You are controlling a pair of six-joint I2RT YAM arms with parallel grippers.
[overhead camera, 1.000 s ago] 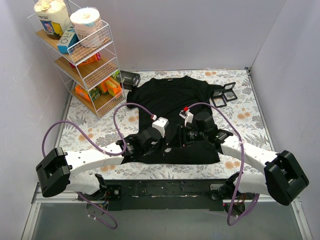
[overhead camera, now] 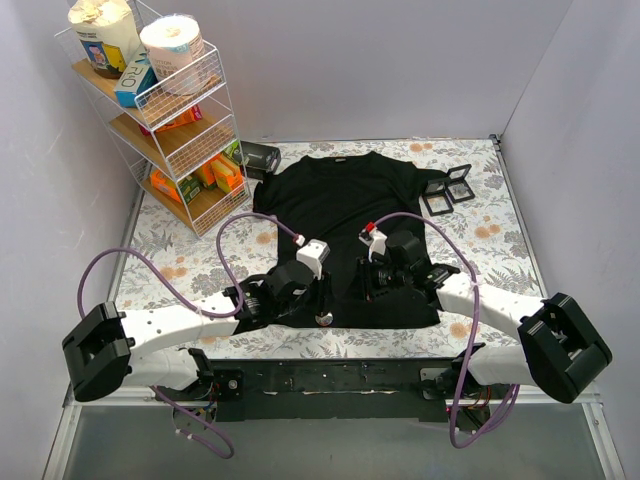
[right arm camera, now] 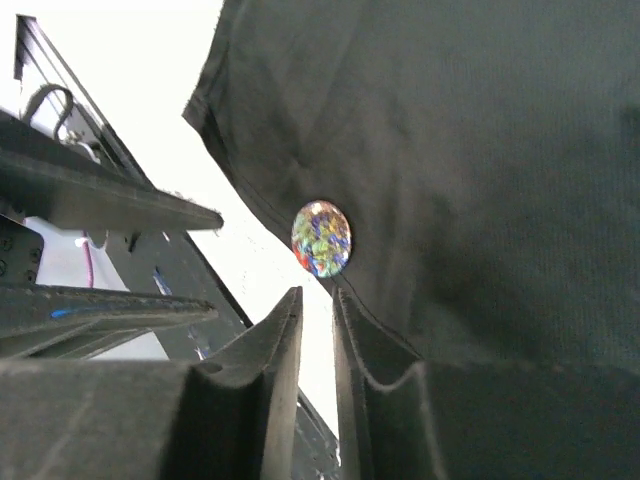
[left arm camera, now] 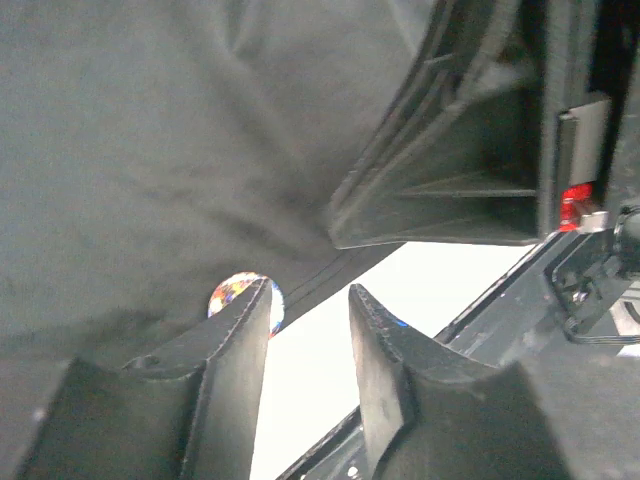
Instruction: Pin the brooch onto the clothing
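Observation:
The round brooch, with a multicoloured face, is at the bottom hem of the black shirt. In the right wrist view the brooch overlaps the hem line, face up. My left gripper is just above it, part open with nothing between its fingers; in the left wrist view one finger covers part of the brooch. My right gripper hovers to the right over the shirt, its fingertips a little apart and empty. Whether the pin goes through the cloth is hidden.
A wire shelf with boxes and paper rolls stands at the back left. Open black cases lie by the right sleeve. Both grippers are close together, while the patterned table has free room at the sides.
The brooch has moved from between the two grippers down and left to the hem. Both grippers have shifted slightly, and the left has the brooch close by its tips.

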